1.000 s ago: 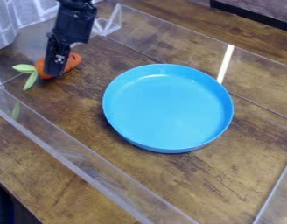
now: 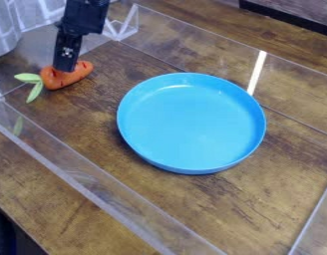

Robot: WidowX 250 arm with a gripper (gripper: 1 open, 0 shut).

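An orange toy carrot (image 2: 67,76) with pale green leaves (image 2: 35,86) lies on the wooden table in the upper left. My dark gripper (image 2: 65,60) is over the carrot, its fingertips close to its top; whether they touch it, and how far they are apart, is hard to tell.
A large light blue plate (image 2: 190,123) fills the middle right of the table. Clear plastic walls edge the left and lower side, with crumpled white material at the top left. The wooden surface between carrot and plate is bare.
Compared with a second ago, my gripper has shifted slightly up and to the right, showing more of the carrot. The carrot and plate look essentially unmoved.
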